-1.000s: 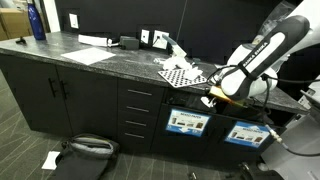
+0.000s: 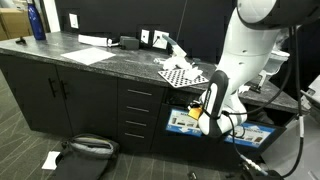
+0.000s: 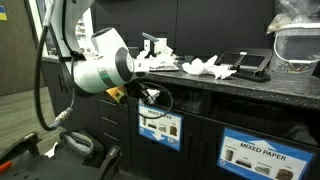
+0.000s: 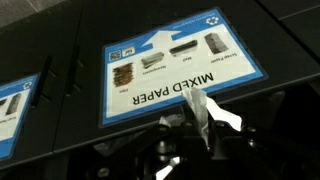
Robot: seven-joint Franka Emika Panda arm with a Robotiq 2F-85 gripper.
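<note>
In the wrist view, white crumpled paper sticks out from my gripper, whose dark fingers are shut on it. Beyond it is a dark cabinet front with a blue-edged MIXED PAPER sign, upside down in this view. In exterior view 2 the gripper hangs in front of the cabinet, left of the MIXED PAPER sign and just above another blue sign. From exterior view 1 the white arm covers part of the signs, and the paper cannot be made out there.
On the dark counter lie a white rack, crumpled white paper and a black tray. A clear tub stands at its right. A dark bag lies on the floor before the drawers and cabinet doors, with a small white paper beside it.
The arm has swung nearer to exterior view 1's camera, and the gripper has moved left and down, below the counter edge. The counter objects have stayed in place.
</note>
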